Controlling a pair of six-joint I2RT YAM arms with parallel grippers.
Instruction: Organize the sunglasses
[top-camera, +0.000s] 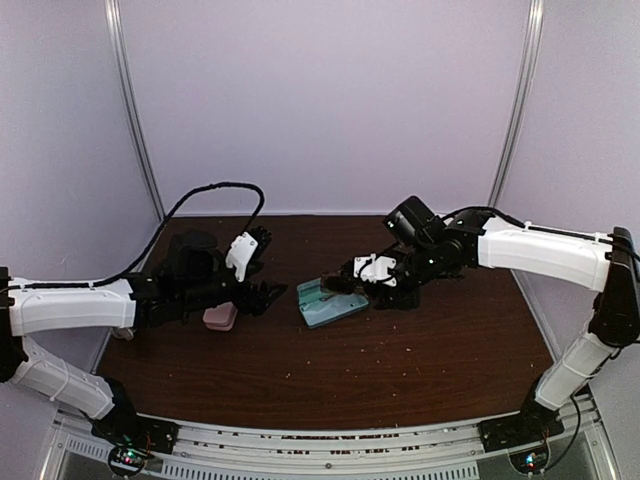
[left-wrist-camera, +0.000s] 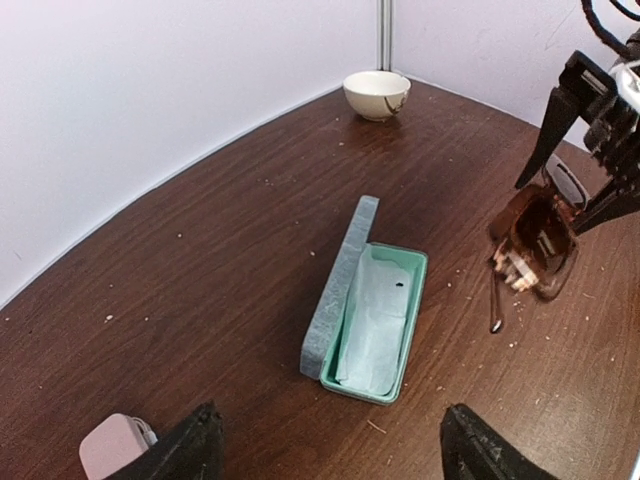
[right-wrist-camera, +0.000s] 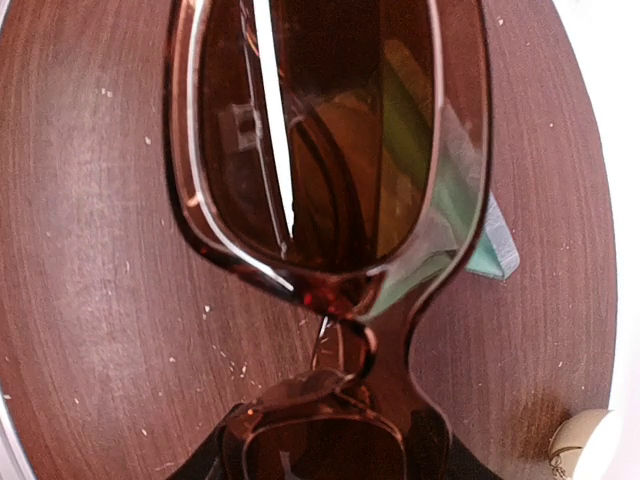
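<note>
Brown translucent sunglasses hang above the table from my right gripper, which is part open around one end of them. In the right wrist view, one large lens of the sunglasses extends away from the fingers. A pale teal case lies open beneath or beside that hand in the top view; a light cloth rests inside it, and the grey lid stands up along one side. My left gripper is open left of the case, its fingers apart and empty.
A pink case sits below the left arm. At the back stands a white bowl. A mug is mostly hidden behind the left arm. The front of the table is clear.
</note>
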